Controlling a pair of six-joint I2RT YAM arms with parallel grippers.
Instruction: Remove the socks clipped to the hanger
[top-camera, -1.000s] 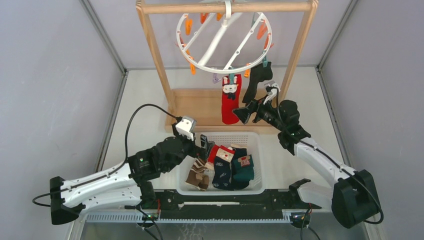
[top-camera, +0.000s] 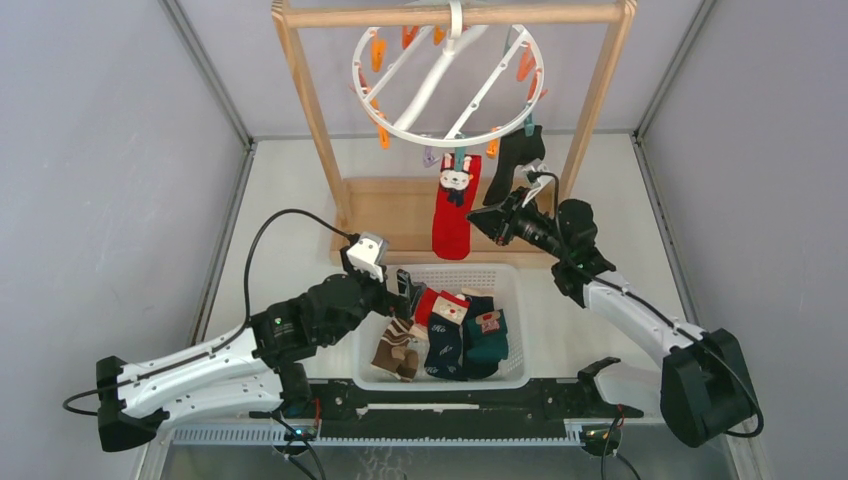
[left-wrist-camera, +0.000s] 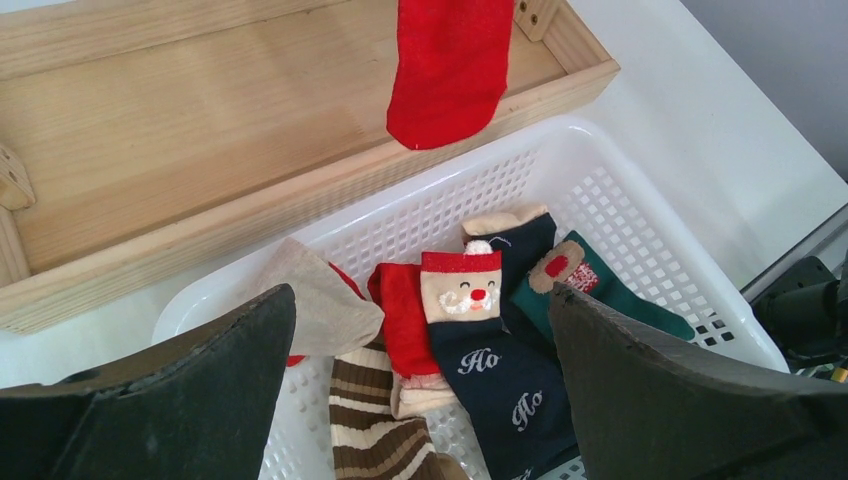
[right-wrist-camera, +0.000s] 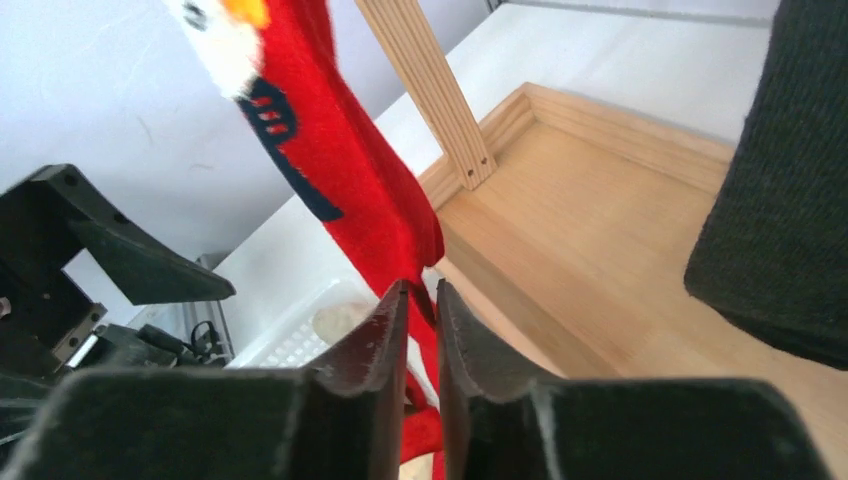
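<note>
A red sock with a white animal face (top-camera: 455, 215) hangs from a teal clip (top-camera: 460, 155) on the round white hanger (top-camera: 410, 133). To its right, a dark grey sock (top-camera: 512, 165) hangs from another clip. My right gripper is at the red sock's right edge, its fingertips (right-wrist-camera: 392, 305) close together with a narrow gap. Red fabric shows at that gap, but whether it is pinched or lies behind is unclear. Over the white basket (left-wrist-camera: 640, 190), my left gripper stands open, nothing between its fingers; socks lie below it.
In the basket lie several socks, among them a navy Santa sock (left-wrist-camera: 490, 345), a green one (left-wrist-camera: 640, 305) and a brown striped one (left-wrist-camera: 365, 410). A wooden frame (top-camera: 300, 90) carries the hanger. Orange clips (top-camera: 377, 55) on the ring hold no socks.
The right gripper moved up slightly. The red sock has shifted slightly left and hangs lower in the top view. The left arm has barely moved.
</note>
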